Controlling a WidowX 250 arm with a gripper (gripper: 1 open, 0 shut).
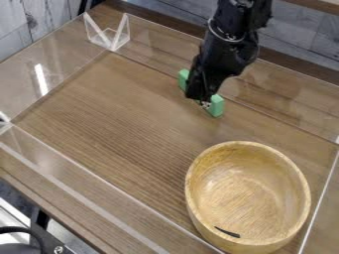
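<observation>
The black gripper (201,99) hangs over the upper middle of the wooden surface, right at a green object (211,105) that shows on both sides of it, partly hidden behind the arm. Whether the fingers are open or shut on the green object is too small and dark to tell.
A large round tan bowl (248,186) fills the lower right. A clear plastic V-shaped item (109,35) sits at the upper left. The left and middle of the wooden surface (106,129) are clear, bounded by walls at the edges.
</observation>
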